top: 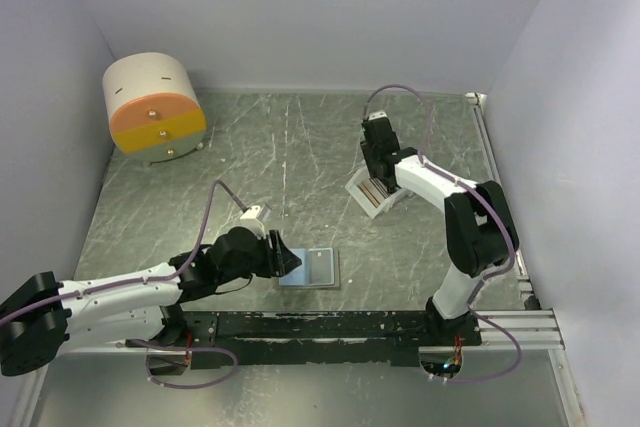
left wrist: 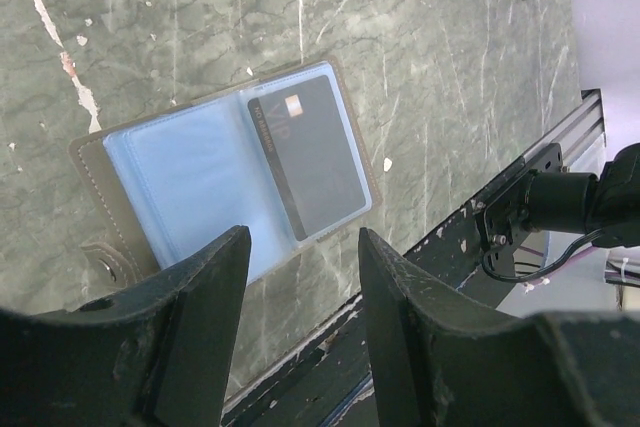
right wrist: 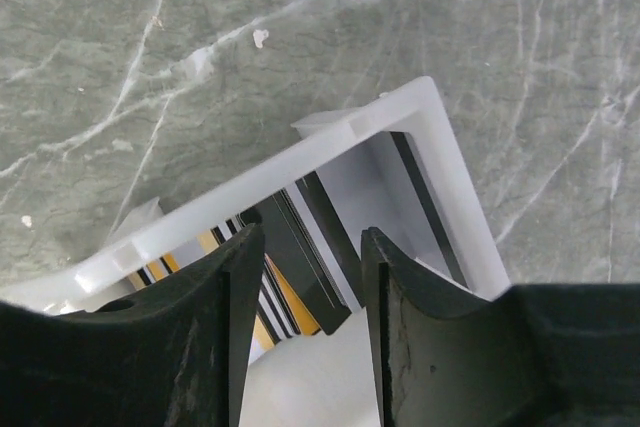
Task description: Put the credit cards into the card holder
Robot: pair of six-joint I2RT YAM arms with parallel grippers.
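Note:
A white card tray (top: 363, 197) with a row of dark, yellow and light cards (right wrist: 305, 257) lies at centre right under my right gripper, whose fingers are apart over the cards, part open, with nothing clearly held. An open card holder (top: 308, 267) lies at front centre, blue on one half (left wrist: 192, 177) and holding a grey card (left wrist: 310, 152) marked VIP on the other. My left gripper stands open above the holder's near edge, nothing between its fingers.
A white rounded cabinet (top: 150, 87) with coloured drawers stands at the back left. The middle and left of the marble table are clear. Walls border the back and sides.

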